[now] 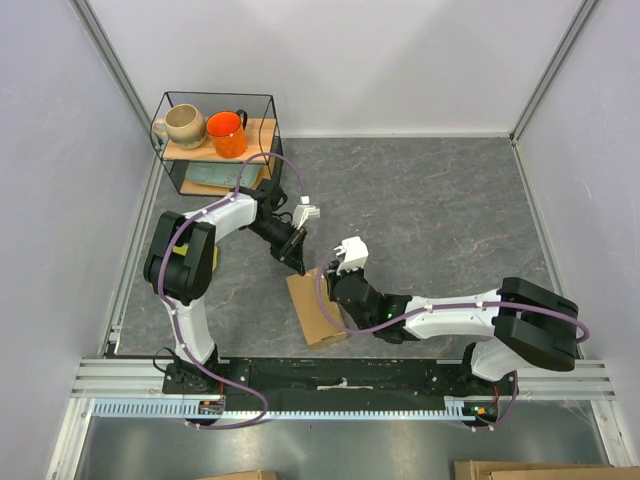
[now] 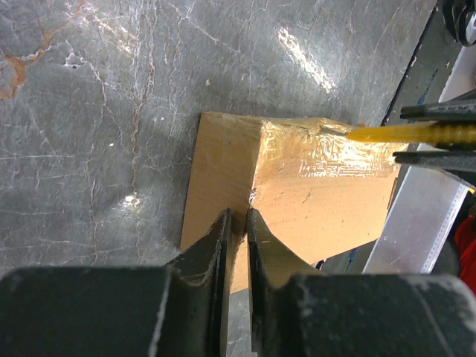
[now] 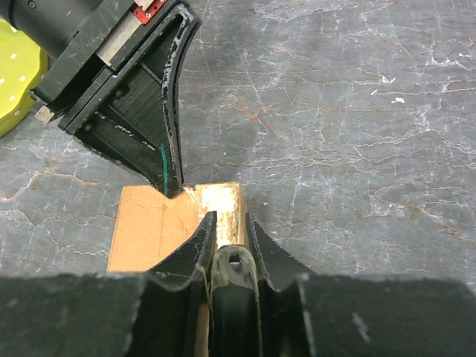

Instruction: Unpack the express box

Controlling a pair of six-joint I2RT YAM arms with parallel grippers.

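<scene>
A brown cardboard box (image 1: 314,312) lies on the grey floor between the arms, clear tape (image 2: 335,152) shining along one edge. My left gripper has its fingertips close together at the box's edge, a narrow gap between them. Whether they pinch the cardboard is unclear. In the right wrist view, one left finger (image 3: 169,160) meets the box's top edge. My right gripper is shut on a slim cutter-like tool, its pale end (image 3: 234,271) with a small hole showing between the fingers. From the left wrist view, the tool's yellow part (image 2: 405,134) reaches over the taped edge; the blade cannot be made out.
A wire rack (image 1: 215,163) with a beige mug (image 1: 184,126) and an orange mug (image 1: 227,134) stands at the back left. Beside the left arm lies a yellow-green dotted item (image 3: 18,74). Bare floor (image 1: 430,210) spreads back and right.
</scene>
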